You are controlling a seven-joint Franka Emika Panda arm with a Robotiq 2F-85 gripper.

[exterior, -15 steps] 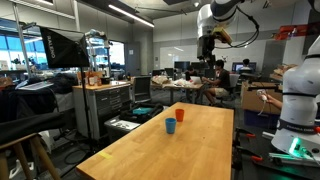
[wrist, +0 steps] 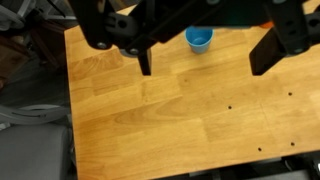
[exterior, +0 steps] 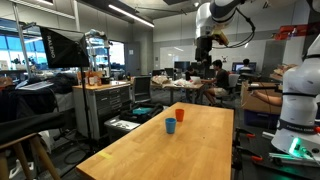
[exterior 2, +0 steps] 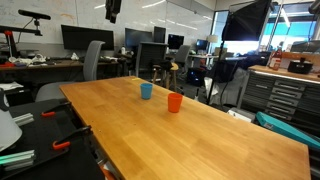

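A blue cup [exterior: 171, 126] and a red cup [exterior: 180, 115] stand close together on the wooden table [exterior: 150, 155]. From the other side, the blue cup [exterior 2: 146, 91] is upright and apart from the red cup [exterior 2: 175, 102]. High above the tabletop, my gripper is open, its dark fingers [wrist: 265, 53] spread wide with nothing between them. The wrist view has the blue cup [wrist: 199, 37] beyond the fingertips, near the upper middle; only a sliver of red shows by the right finger.
Most of the tabletop [exterior 2: 205, 145] is bare. A light stand with a black softbox [exterior: 63, 49] rises beside the table. Drawers [exterior 2: 280, 92] and chairs stand beyond it, away from the cups.
My arm's wrist end, high over the table, has shifted slightly. Both cups stand where they were.
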